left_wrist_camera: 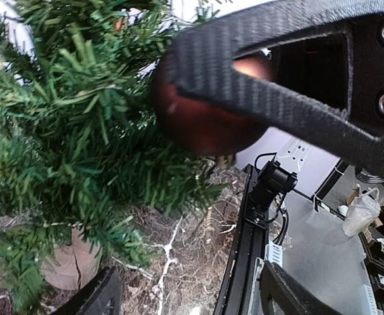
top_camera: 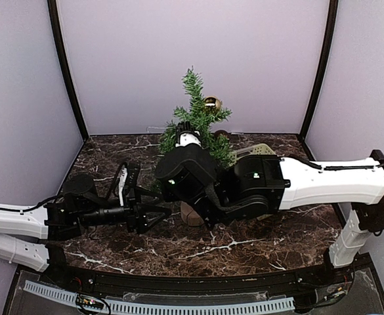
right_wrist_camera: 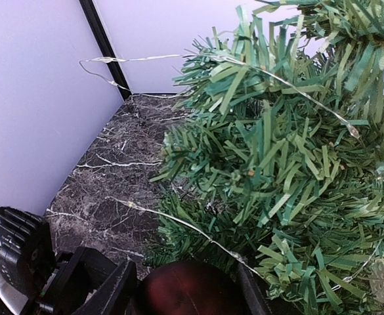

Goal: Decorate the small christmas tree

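Note:
The small green tree (top_camera: 195, 98) stands mid-table on a round base (left_wrist_camera: 70, 266), with a gold bauble (top_camera: 213, 103) high on it; my right arm covers much of it in the top view. My right gripper is shut on a dark red bauble, held against the branches; that bauble (left_wrist_camera: 208, 118) shows behind black gripper parts in the left wrist view. My left gripper is open below and left of the tree's middle, with nothing between its fingertips.
A beige basket (top_camera: 260, 147) stands behind my right arm at the right of the tree. A thin light wire (right_wrist_camera: 192, 223) runs over the branches. Bare marble table (top_camera: 113, 256) lies at the front and left.

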